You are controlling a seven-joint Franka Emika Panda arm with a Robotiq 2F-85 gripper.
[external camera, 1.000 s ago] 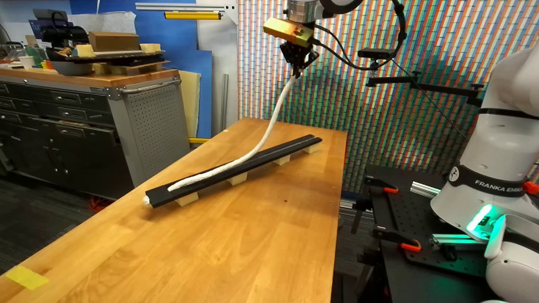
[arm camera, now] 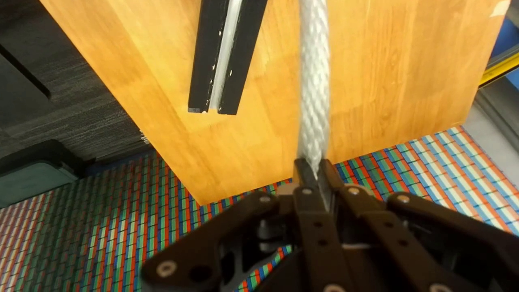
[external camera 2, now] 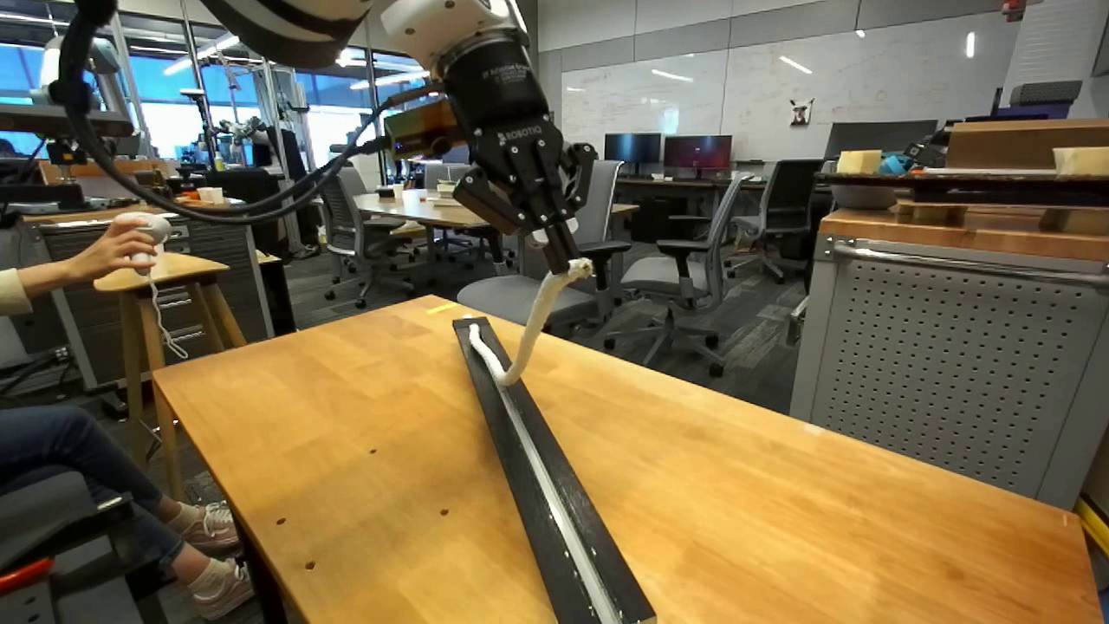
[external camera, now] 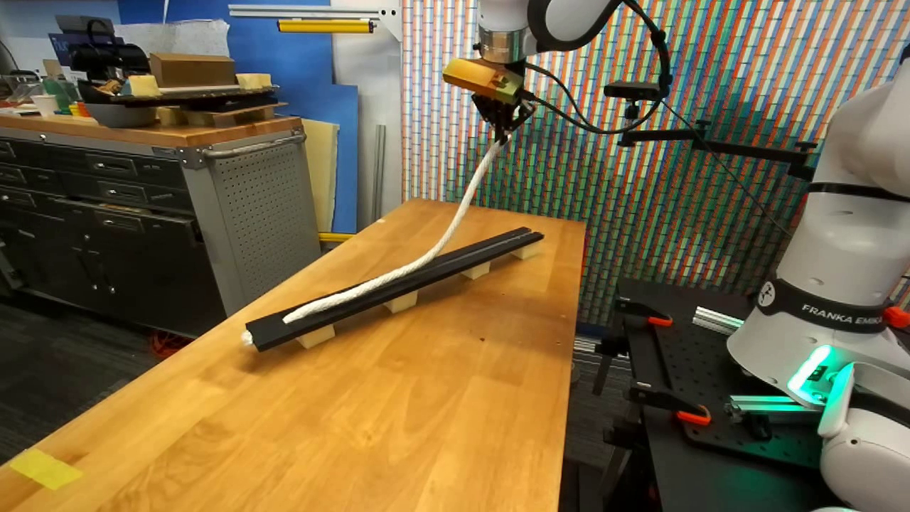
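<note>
My gripper is shut on one end of a thick white rope [arm camera: 315,73], high above the far end of the table. From there the rope [external camera: 461,209] slopes down and its lower part lies along a long black rail [external camera: 503,244] with a groove down its middle. The rope's free end rests near the rail's front end in exterior view 1. In exterior view 2 the rope [external camera 2: 542,317] bends up from the rail [external camera 2: 551,458] to my fingertips. Bare groove shows along the rail's other stretch, in that view and in the wrist view.
Small pale blocks [external camera: 401,301] prop the rail above the wooden table [external camera: 443,401]. The table is otherwise clear, apart from yellow tape [external camera: 44,468] at a near corner. A person's hand [external camera 2: 119,248] holds a white device beyond the table's left side.
My gripper has come down slightly, and the rope's held end with it. The rope's lower part and the rail look unmoved.
</note>
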